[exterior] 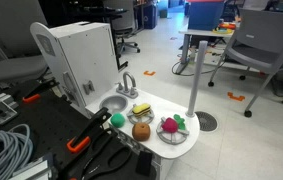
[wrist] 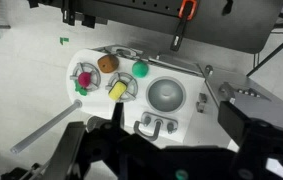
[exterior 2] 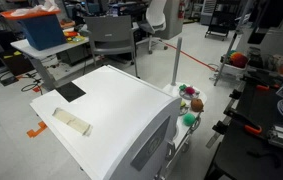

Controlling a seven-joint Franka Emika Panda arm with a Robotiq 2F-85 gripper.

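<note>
My gripper is open in the wrist view, its two dark fingers wide apart with nothing between them. Beneath it lies a white toy kitchen counter with a round grey sink (wrist: 166, 95) and a faucet (wrist: 154, 128). A green round thing (wrist: 140, 69) sits beside the sink. On one burner rests a yellow item (wrist: 118, 90); on the other, a red one (wrist: 84, 80). Near the counter's edge is a brown round thing (wrist: 108, 62). In exterior view 1 the same green (exterior: 117, 119), yellow (exterior: 141, 110), brown (exterior: 141, 131) and red (exterior: 171, 124) things show.
A tall white cabinet (exterior: 81, 60) stands beside the sink, and a thin white post (exterior: 199, 78) rises from the counter's other side. The black table (exterior: 56, 133) along the counter carries a coiled cable (exterior: 8, 150) and orange-handled tools (exterior: 79, 145).
</note>
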